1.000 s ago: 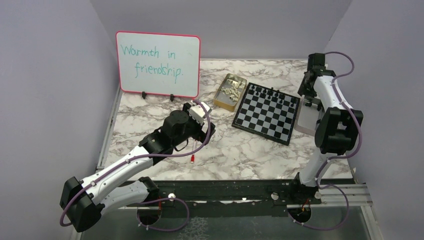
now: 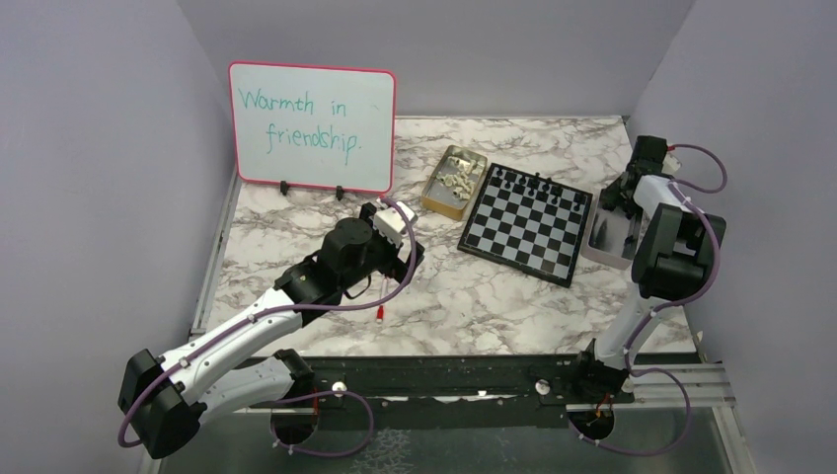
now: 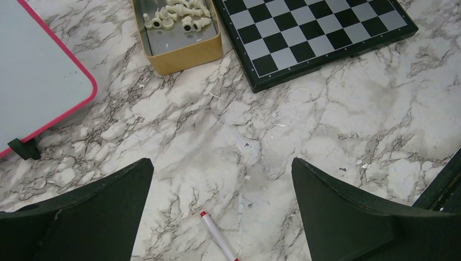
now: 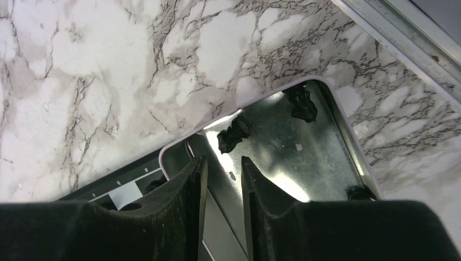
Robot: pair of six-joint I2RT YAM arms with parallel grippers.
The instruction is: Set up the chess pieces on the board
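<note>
The chessboard (image 2: 518, 227) carries black pieces along its far side; its near squares are bare. A yellow tin (image 2: 443, 197) of loose white pieces stands left of it. On its right, the metal tray (image 2: 602, 252) holds several black pieces, including one lying (image 4: 234, 134) near the tray rim and another (image 4: 302, 106) in a corner. My right gripper is low over this tray, fingers part open, nothing visible between them. My left gripper hangs open over the marble table, left and in front of the board, holding nothing.
A whiteboard (image 2: 312, 123) with green writing stands at back left. A marker (image 3: 218, 235) lies below my left gripper. The front middle of the table is otherwise clear. A metal rail and wall border the right side near the tray.
My right arm has swung rightward and down, bringing its gripper lower over the black pieces' tray. The left arm and the board look unchanged.
</note>
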